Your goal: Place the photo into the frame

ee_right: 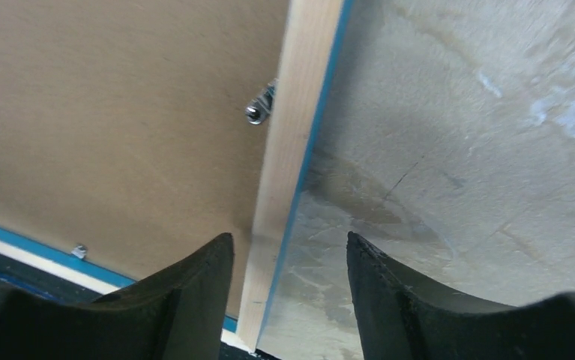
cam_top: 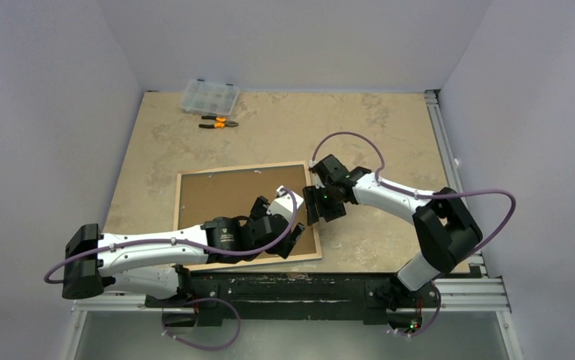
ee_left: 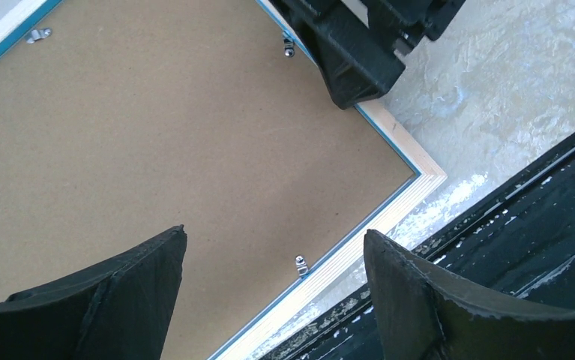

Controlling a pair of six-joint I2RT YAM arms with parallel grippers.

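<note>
The wooden frame (cam_top: 241,166) lies on the table with its brown backing (ee_left: 194,135) up and small metal clips (ee_left: 300,264) along its inner edges. My left gripper hangs open over the near right corner, nothing between its fingers. My right gripper is over the frame's right side, fingers apart on either side of the wooden rail (ee_right: 295,112), beside a clip (ee_right: 258,105). No separate photo can be made out.
A clear organiser box (cam_top: 209,97) and orange pliers (cam_top: 219,122) lie at the back left. The table is free behind and right of the frame. The two wrists are close together near the right rail.
</note>
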